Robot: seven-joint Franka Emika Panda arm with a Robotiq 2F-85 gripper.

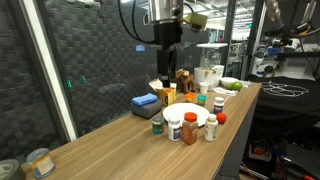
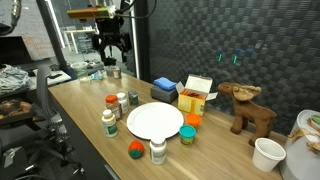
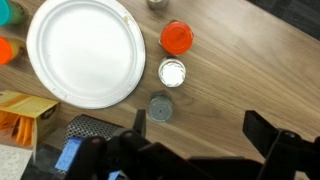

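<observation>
My gripper stands open over bare wood, with nothing between its fingers. In the wrist view, a small jar with a dark lid (image 3: 160, 107) lies just up and right of the left fingertip. Farther up are a white-lidded jar (image 3: 172, 72) and a red-lidded jar (image 3: 176, 38), beside the white plate (image 3: 85, 50). Exterior view 2 has the gripper (image 2: 114, 50) well above the table, higher than the jars. The dark-lidded jar (image 1: 157, 127) stands at the left end of the row in exterior view 1.
Around the plate stand an open yellow box (image 2: 196, 97), a blue item on a dark block (image 2: 164, 84), a white bottle (image 2: 158, 150) and a red round object (image 2: 136, 149). A toy moose (image 2: 250, 108) and white cup (image 2: 268, 153) are farther along. The table's left stretch (image 1: 100, 155) is mostly clear.
</observation>
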